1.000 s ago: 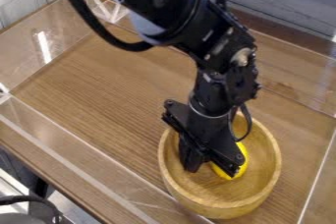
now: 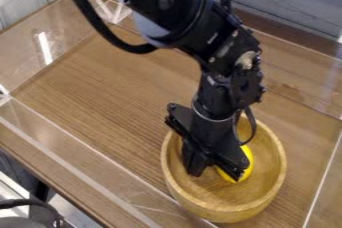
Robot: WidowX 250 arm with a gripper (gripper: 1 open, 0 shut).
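My black gripper (image 2: 214,150) reaches down into a round tan bowl (image 2: 223,204) on the wooden table. A yellow object (image 2: 242,171) lies in the bowl at its right side, partly covered by the gripper. The fingertips are low inside the bowl; whether anything is between them is hidden by the dark body of the gripper, which looks shut.
The wooden table (image 2: 94,102) is clear to the left and behind the bowl. A white object (image 2: 112,10) sits at the back left, and a dark cable (image 2: 27,204) lies at the bottom left corner.
The gripper has shifted very slightly within the bowl, and a little less of the yellow object shows. Otherwise things stand much as before.
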